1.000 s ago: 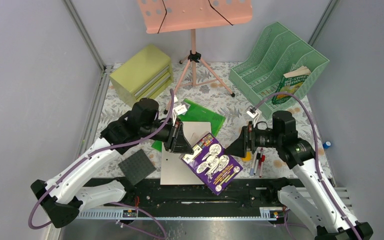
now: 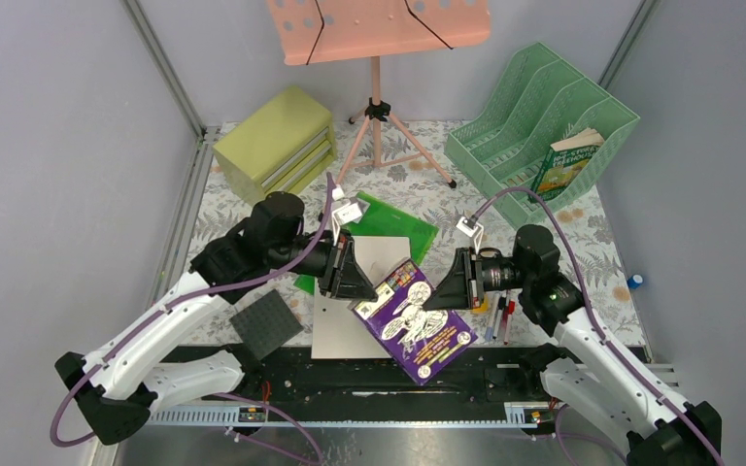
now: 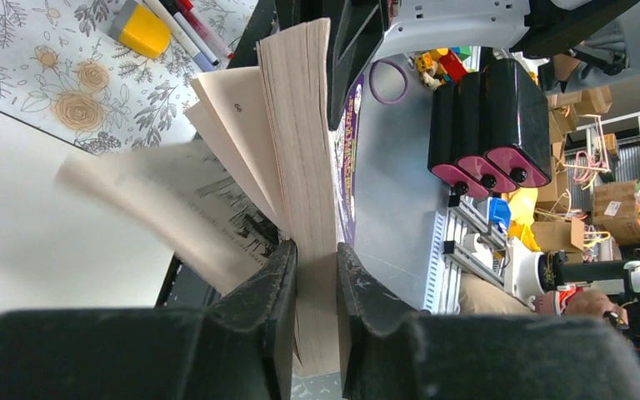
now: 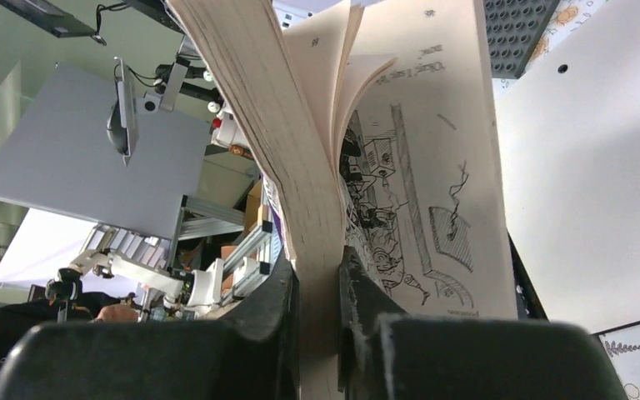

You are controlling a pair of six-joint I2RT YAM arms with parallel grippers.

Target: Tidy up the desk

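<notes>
A purple paperback book [image 2: 416,330] hangs between both arms above the front of the desk, its cover tilted up. My right gripper [image 2: 429,308] is shut on its right edge; in the right wrist view the page block [image 4: 300,167] is pinched between the fingers. At the book's left edge stands my left gripper [image 2: 373,297]. One finger lies on each side of the pages [image 3: 304,167] in the left wrist view, close against them; whether they still press is not clear. Some loose pages [image 3: 183,204] fan out beside the block.
Below lies a silver-grey board [image 2: 335,325] over a green folder [image 2: 389,221]. A dark grey plate [image 2: 265,323] is at left, pens [image 2: 500,316] at right. Behind stand yellow-green drawers [image 2: 272,141], a pink stand [image 2: 376,78] and a green rack [image 2: 505,116] holding a green book [image 2: 565,165].
My right gripper has moved left onto the book's edge. The book has shifted and tilted slightly. The left arm has barely moved.
</notes>
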